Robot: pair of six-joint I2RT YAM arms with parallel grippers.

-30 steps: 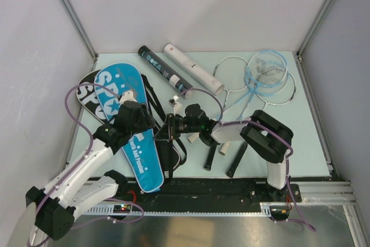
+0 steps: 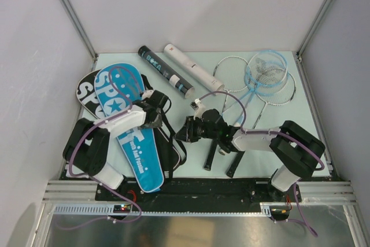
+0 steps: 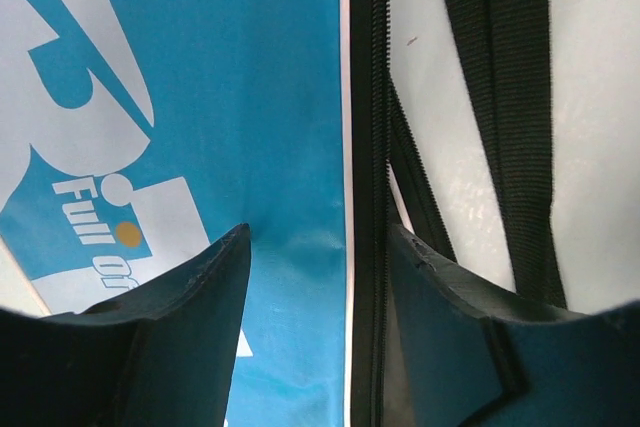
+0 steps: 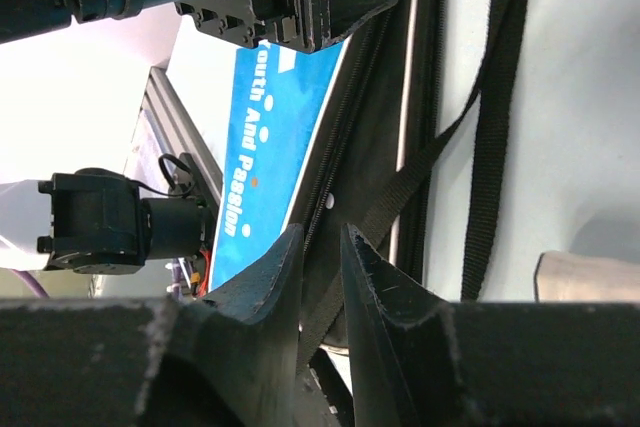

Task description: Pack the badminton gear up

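Observation:
The blue racket bag lies slanted on the left of the table, partly over a black bag. My left gripper is open low over the blue bag, its fingertips on either side of the black zipper edge. In the right wrist view my right gripper is partly open, with a narrow gap between its fingers. A black strap runs down behind that gap; whether the fingers touch it is unclear. Rackets with white and light-blue frames lie at the right.
A black shuttlecock tube and a white one lie at the back. Dark racket handles lie at the front, partly under my right arm. The far right of the table is partly covered by my right arm.
My left gripper has moved right and lower, to the blue bag's right edge. The right gripper went rightward. Bags and tubes look unmoved.

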